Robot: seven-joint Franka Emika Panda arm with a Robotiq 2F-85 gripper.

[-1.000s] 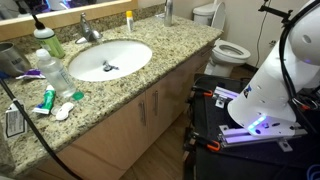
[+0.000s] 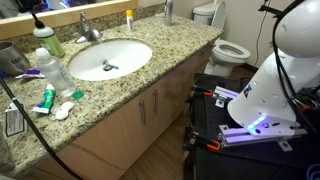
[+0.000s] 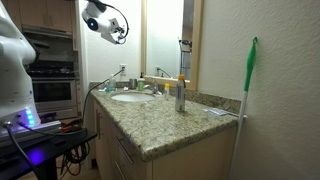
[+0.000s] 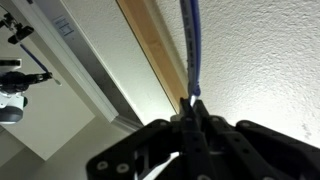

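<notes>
In the wrist view my gripper is shut on a slim blue stick-like object (image 4: 193, 45), which runs up out of the top of the picture. What it is I cannot tell. The second exterior view has the gripper (image 3: 121, 36) raised high above the counter, near the wall and mirror; the object is too small to make out there. Only the arm's base and lower body show in the first exterior view.
A white oval sink (image 2: 110, 60) is set into the granite counter (image 2: 150, 75). Left of it stand a clear bottle (image 2: 56, 76), a green tube (image 2: 45, 100) and a green soap bottle (image 2: 47, 38). A faucet (image 2: 89, 32) rises behind. The mirror (image 3: 168, 40) hangs close to the gripper.
</notes>
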